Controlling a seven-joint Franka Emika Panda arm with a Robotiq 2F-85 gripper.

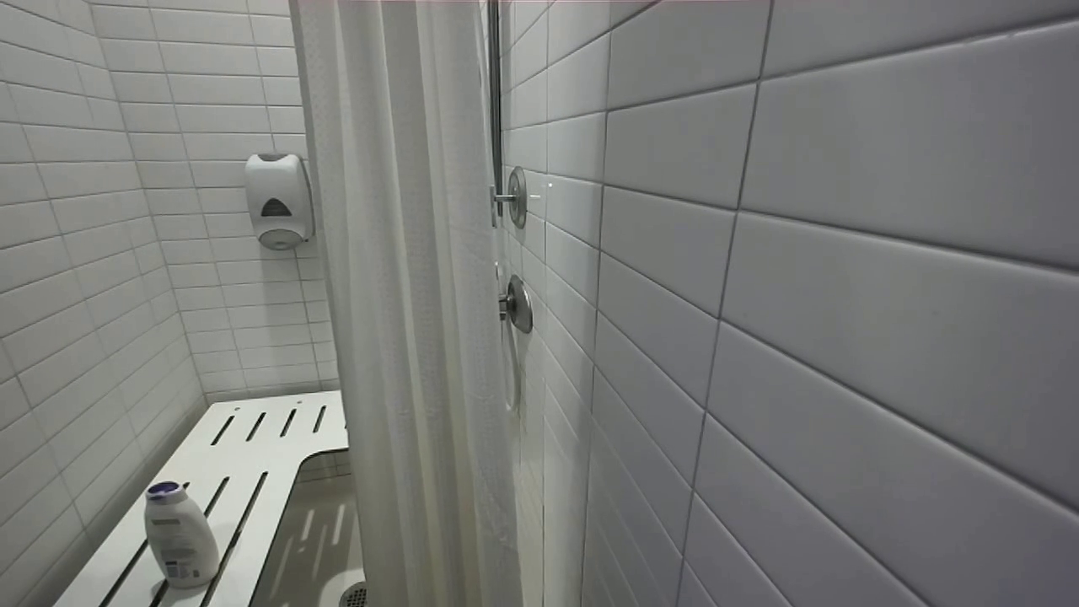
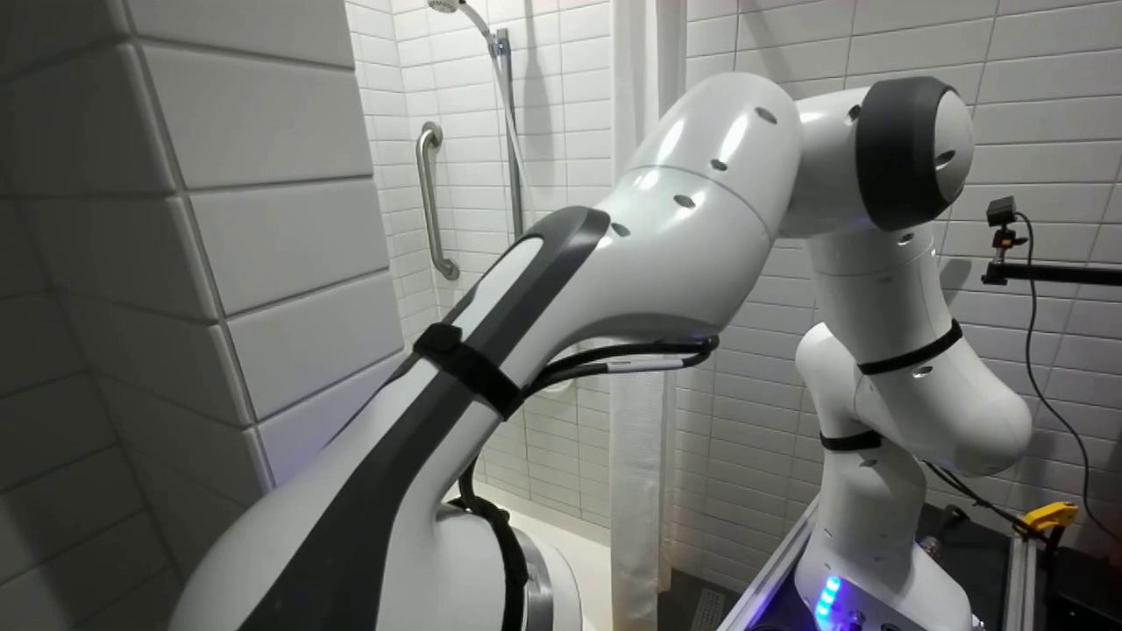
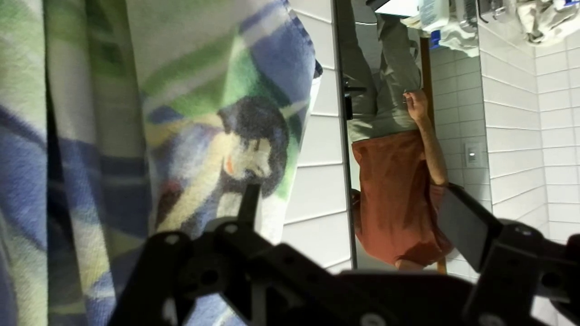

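Note:
In the wrist view my gripper is open, its two dark fingers wide apart with nothing held between them. A patterned towel in green, blue and white, printed with a dark-haired figure, hangs in folds across the left of that view. One finger overlaps the towel's lower edge in the picture; whether they touch I cannot tell. Exterior view 2 has my white arm filling the foreground, its gripper out of sight. Exterior view 1 contains no part of me.
A white bottle with a purple cap stands on the slotted shower bench. The pale shower curtain hangs beside the tiled wall. A mirror in the wrist view reflects a person in an orange shirt.

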